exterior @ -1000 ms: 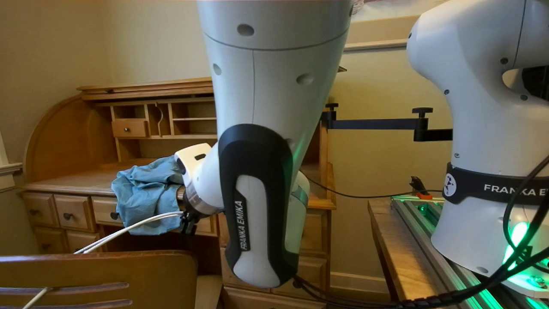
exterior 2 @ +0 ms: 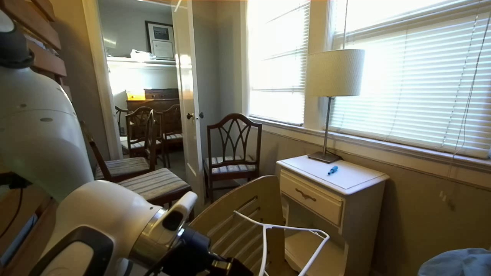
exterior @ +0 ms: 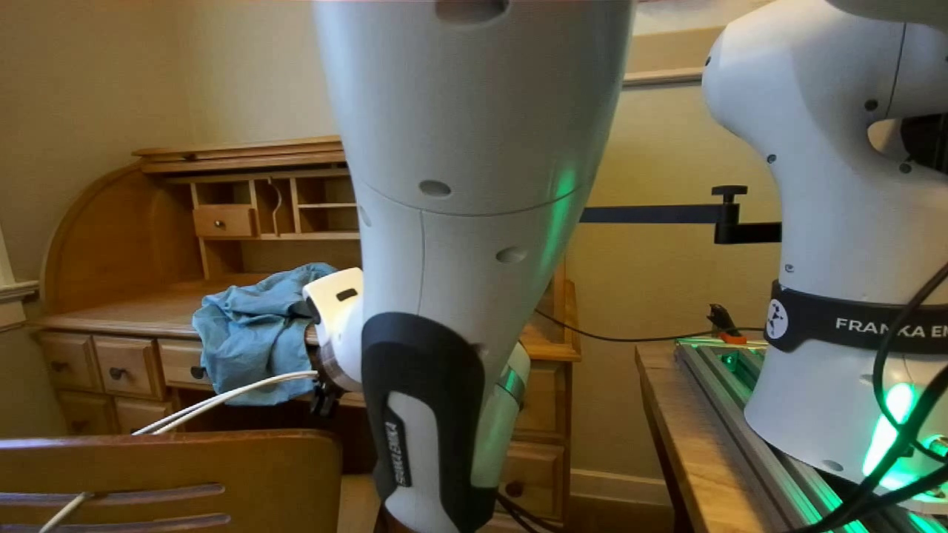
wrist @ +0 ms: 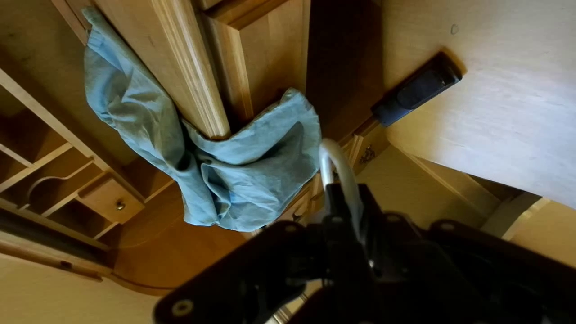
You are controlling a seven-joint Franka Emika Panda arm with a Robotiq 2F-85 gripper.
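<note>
A white hanger [exterior 2: 294, 228] of thin tubing reaches out from my gripper [exterior: 325, 396] toward the wooden chair back [exterior: 169, 471]. In the wrist view, my gripper is shut on it, and a bent end of the hanger [wrist: 339, 162] sticks out past the fingertips. A crumpled blue cloth [wrist: 254, 175] hangs over the desk edge, a little beyond the gripper. The same cloth [exterior: 258, 329] shows left of the wrist in exterior view 1. Whether the hanger touches the chair back I cannot tell.
The roll-top desk [exterior: 115, 306] stands behind the arm. A dark oblong object [wrist: 416, 89] lies against a pale wooden surface [wrist: 502, 119]. A white nightstand [exterior 2: 313, 197] bears a lamp [exterior 2: 335, 73] and a small blue item [exterior 2: 332, 170].
The arm's forearm and elbow have come lower and slightly left. The gripper and hanger have shifted only a little, and the blue cloth looks unmoved.
</note>
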